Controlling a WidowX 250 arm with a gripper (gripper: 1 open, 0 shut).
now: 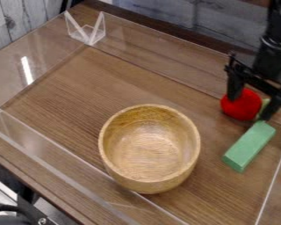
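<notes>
My gripper [242,89] hangs at the right edge, just above a red round object [241,105], with its dark fingers [267,98] reaching down beside it. It stands open. A yellow-green piece shows behind the red object at the right, partly hidden by the gripper. A light green rectangular block [249,146] lies in front of the red object.
A large tan bowl [149,149] sits at the lower middle of the wooden table [84,88]. A clear plastic bracket [88,28] is at the upper left. The table's left and middle are mostly clear.
</notes>
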